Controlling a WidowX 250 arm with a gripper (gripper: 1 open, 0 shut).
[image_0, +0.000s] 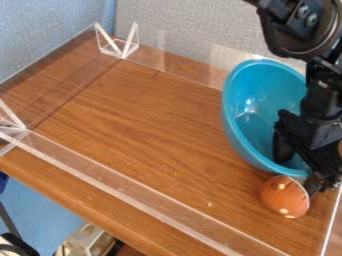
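A black robot gripper (305, 140) reaches down at the right edge of the view, over a light blue bowl (249, 110) that stands tipped on its side beside it. An orange round object (282, 197) rests on the wooden surface just below the bowl, near the gripper's lower parts. The fingertips are dark and crowded against the bowl, so I cannot tell whether they are open or shut, or on what.
The wooden tabletop (134, 130) is clear on the left and middle. Clear plastic edging runs along its borders, with white corner brackets (118, 40) at the back left. A grey wall stands behind.
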